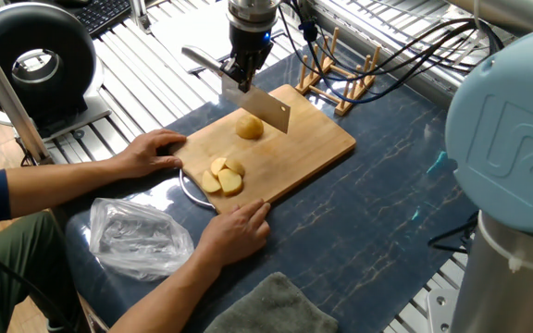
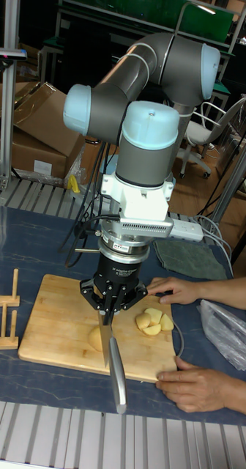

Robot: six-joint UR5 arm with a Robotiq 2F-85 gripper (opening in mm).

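Observation:
My gripper (image 1: 241,85) is shut on a cleaver, whose broad blade (image 1: 265,108) is held above the cutting board (image 1: 313,148). The cleaver's metal handle (image 2: 118,383) points toward the board's near side in exterior view 3. A piece of potato (image 1: 249,127) rests on the board beside the blade, which stands clear of it in exterior view 1. Several cut potato pieces (image 1: 223,176) lie together near the board's handle end. In exterior view 3 the blade partly hides the larger potato piece (image 2: 96,338).
A person's hands (image 1: 239,233) hold the board's corners, close to the cut pieces. A wooden rack (image 1: 340,79) stands behind the board. A clear plastic bag (image 1: 139,238) and a grey cloth (image 1: 274,310) lie toward the front. The dark tabletop right of the board is free.

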